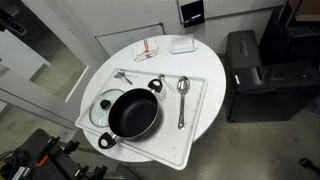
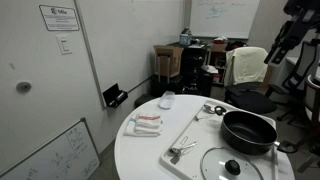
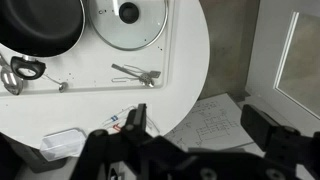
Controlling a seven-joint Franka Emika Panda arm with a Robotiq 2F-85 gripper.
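My gripper stands open in the wrist view, with nothing between its dark fingers. Exterior view 2 has the gripper [image 2: 280, 55] high at the right, above and clear of the table. A black pot [image 1: 134, 114] with two handles rests on a white tray [image 1: 165, 151]. Beside the pot lies a glass lid [image 2: 231, 165] with a black knob. Small metal utensils [image 3: 140, 75] lie near one tray edge, and a long spoon [image 1: 183, 95] lies along another part of the tray.
Off the tray, a folded striped cloth [image 2: 147, 124] and a clear container [image 2: 167, 100] sit on the round white table [image 2: 135, 157]. Bare tabletop surrounds them. A black cabinet [image 1: 268, 90] stands on the floor beyond the table, and a whiteboard [image 2: 58, 155] leans at the left.
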